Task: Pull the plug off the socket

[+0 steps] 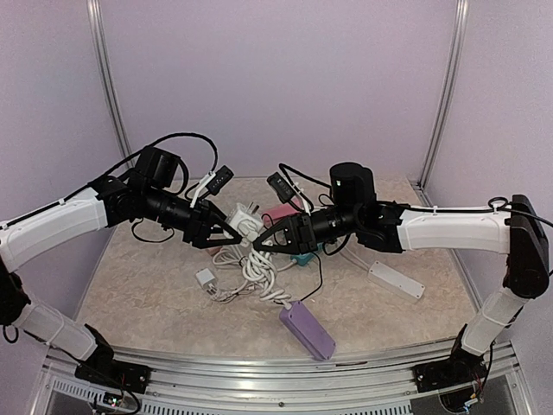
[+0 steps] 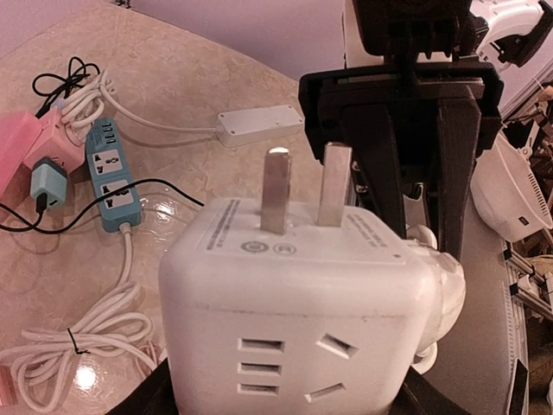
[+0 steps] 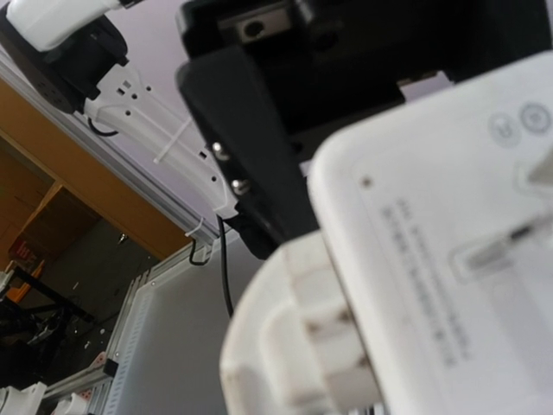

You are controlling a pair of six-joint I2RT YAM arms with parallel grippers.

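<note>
The white cube socket (image 1: 245,220), two metal prongs on its upper face, is held above the table by my left gripper (image 1: 235,237). The left wrist view shows slots on the near face of this socket (image 2: 298,320). At the socket's right side is the white plug (image 2: 447,294), with my right gripper (image 1: 261,244) shut on it. In the right wrist view the plug (image 3: 281,346) sits right up against the side of the socket (image 3: 415,216). Whether its pins are fully in is hidden.
A coiled white cable (image 1: 259,270) hangs below the grippers towards a purple power strip (image 1: 307,330). A small white adapter (image 1: 206,278) lies at left, a white strip (image 1: 397,281) at right. Behind, a blue strip (image 2: 114,177) stands beside pink items.
</note>
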